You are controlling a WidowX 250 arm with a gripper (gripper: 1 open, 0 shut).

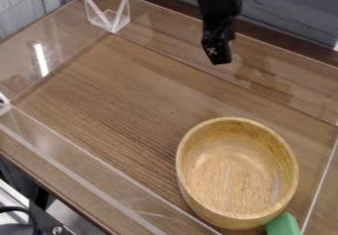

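Observation:
My gripper (219,51) hangs at the top centre of the view, a black arm coming down from the back edge, its fingers apart over bare wood with nothing visible between them. A large yellow oval bowl (238,175) rests at the lower right of the wooden table.
A clear plastic piece (109,14) stands at the back left, and another clear bit shows at the left edge. A green object (283,224) lies at the bottom right corner beside the bowl. A black cable runs at the bottom left. The middle of the table is clear.

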